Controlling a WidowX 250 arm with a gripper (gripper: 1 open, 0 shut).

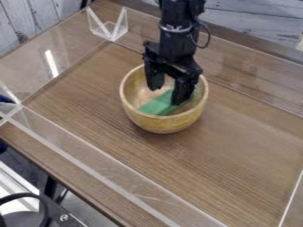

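A light wooden bowl (138, 120) sits in the upper middle of the wooden table, with a green object (162, 104) lying inside it. My black gripper (166, 83) hangs over the bowl, its two fingers apart, open, reaching down around the upper part of the green object. Whether it touches the object is hard to tell.
A white angular wire-like shape (108, 25) stands at the back left. Black cables lie at the lower left edge. The table (225, 168) is clear to the right and in front of the bowl.
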